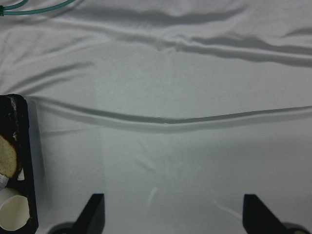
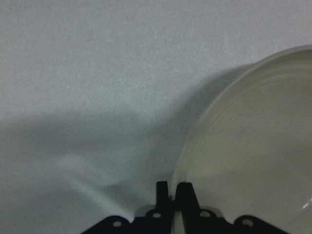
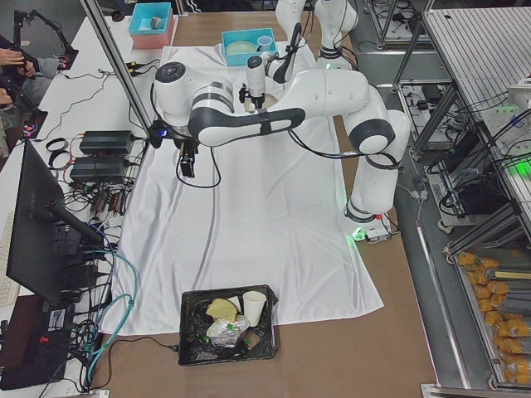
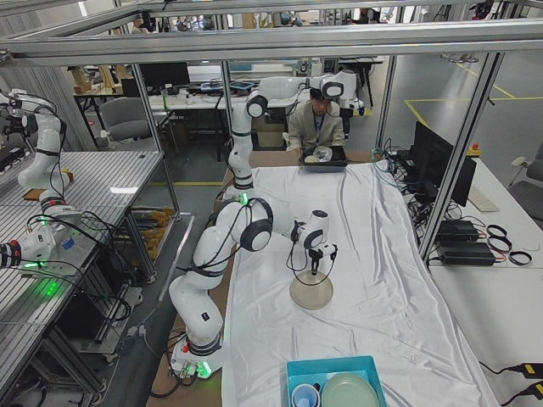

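A pale round plate (image 4: pixel 305 295) lies on the white cloth near the middle of the camera right view. My right gripper is shut on the plate's near edge (image 2: pixel 200 136), its fingertips close together at the rim. My left gripper hangs over bare cloth, open, with nothing between its fingers. A black tray (image 3: pixel 191 348) at the cloth's end holds a bread slice (image 3: pixel 222 309), a white cup (image 3: pixel 253 307) and a crumpled foil piece (image 3: pixel 226 332).
A blue bin (image 4: pixel 301 368) with a green plate (image 4: pixel 348 397) and a cup stands at the other end. Monitors, cables and black boxes line one side of the cloth (image 3: pixel 249 232). The cloth's middle is otherwise clear.
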